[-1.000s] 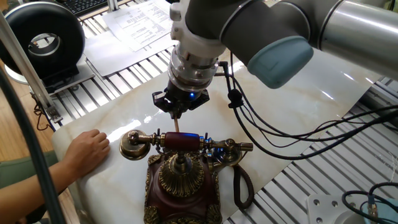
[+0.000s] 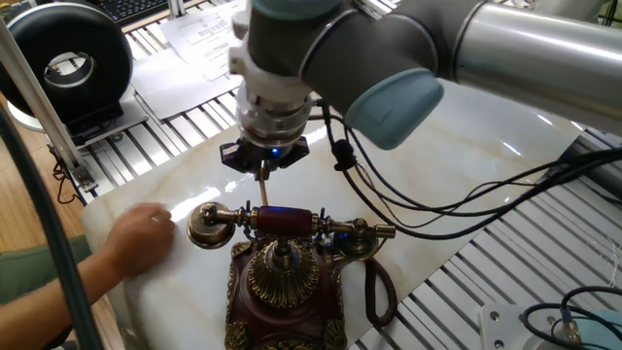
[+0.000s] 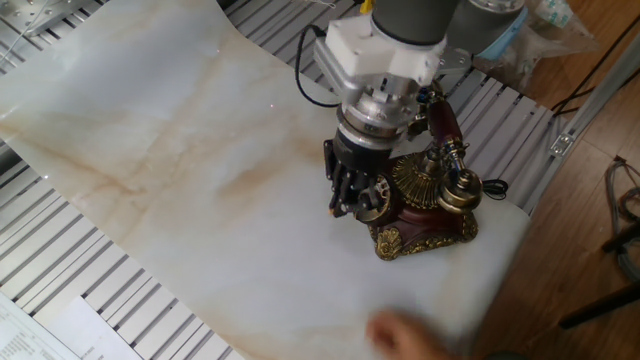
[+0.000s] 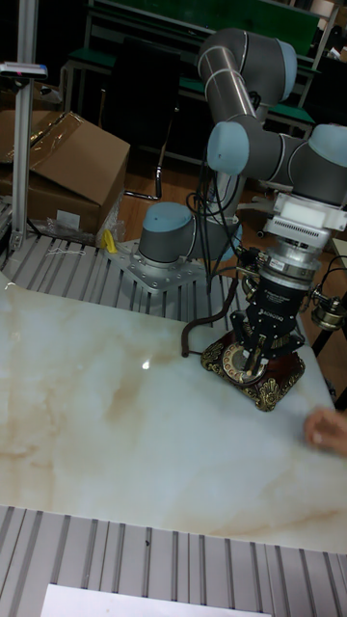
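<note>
An old-style telephone with a dark red body and brass trim [image 2: 282, 274] stands on the marbled sheet, its red handset [image 2: 282, 221] resting across the cradle. My gripper [image 2: 262, 175] points down on the far side of it, fingers together round the top of a thin brown stick [image 2: 264, 192]. The handset hides the stick's lower end in exterior view 1. In exterior view 2 the gripper [image 3: 346, 206] is right by the round dial [image 3: 374, 204]. Exterior view 3 has the gripper [image 4: 261, 355] in front of the dial [image 4: 238, 368]; whether the stick touches it I cannot tell.
A person's hand [image 2: 142, 238] is close beside the telephone, blurred in places. The telephone's coiled cord [image 2: 381, 294] hangs at its side. Black cables [image 2: 437, 216] loop from the arm. Much of the marbled sheet [image 3: 210, 200] lies bare.
In exterior view 1 my arm and gripper have shifted left, the stick moving with them. The person's hand has moved slightly and is now blurred. The telephone has stayed put.
</note>
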